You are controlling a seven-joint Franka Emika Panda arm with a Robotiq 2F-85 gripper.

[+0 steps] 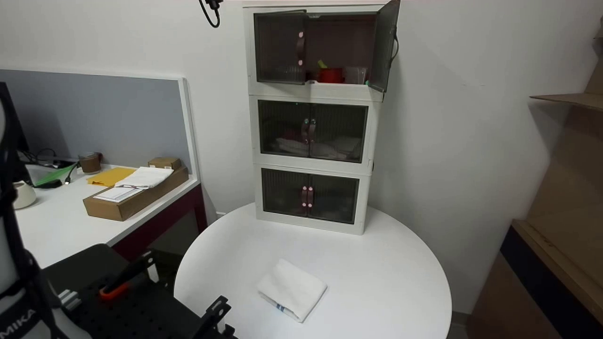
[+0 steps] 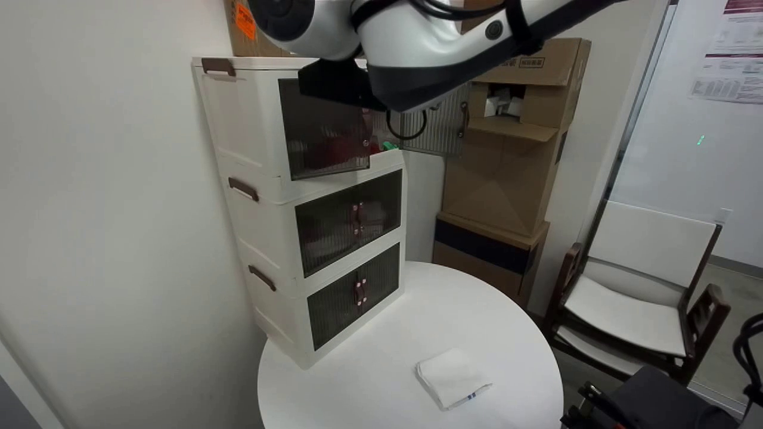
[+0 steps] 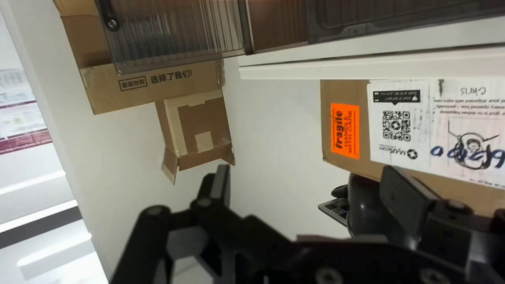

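My gripper stands open in the wrist view, its fingers wide apart with nothing between them. It is high up near the top of the white cabinet [image 1: 316,164]; exterior view 1 shows only a cable at the top edge. The cabinet's top left door [image 1: 280,48] is slightly ajar and its top right door [image 1: 386,45] is swung wide. Inside the top unit sit a red container [image 1: 331,75] and a clear cup [image 1: 355,74]. Both lower units have shut doors. A folded white towel [image 1: 292,289] with a blue stripe lies flat on the round table [image 1: 395,265].
A box rests on the cabinet top, with a fragile label. Cardboard boxes [image 2: 501,171] are stacked beside the table. A desk [image 1: 53,231] stands at the left. Around the towel the tabletop is clear.
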